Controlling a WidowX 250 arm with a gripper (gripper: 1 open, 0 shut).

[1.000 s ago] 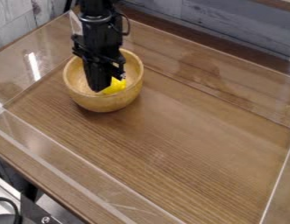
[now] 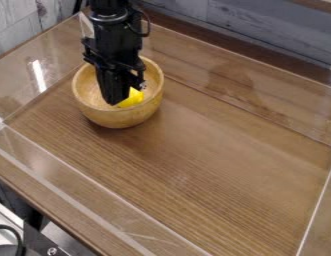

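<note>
A tan bowl (image 2: 120, 114) sits at the upper left of the wooden table, a yellow object (image 2: 130, 98) inside it toward the right. My black gripper (image 2: 113, 98) reaches down into the bowl from above, just left of the yellow object and partly in front of it. The fingertips are dark and close together; nothing clearly shows between them.
The wooden table (image 2: 221, 170) is clear to the right and in front of the bowl. A pale wall runs along the back. A black cable lies at the lower left edge.
The arm has shifted slightly, its upper part a little higher, with the gripper still in the bowl. The bowl and yellow object look almost unchanged.
</note>
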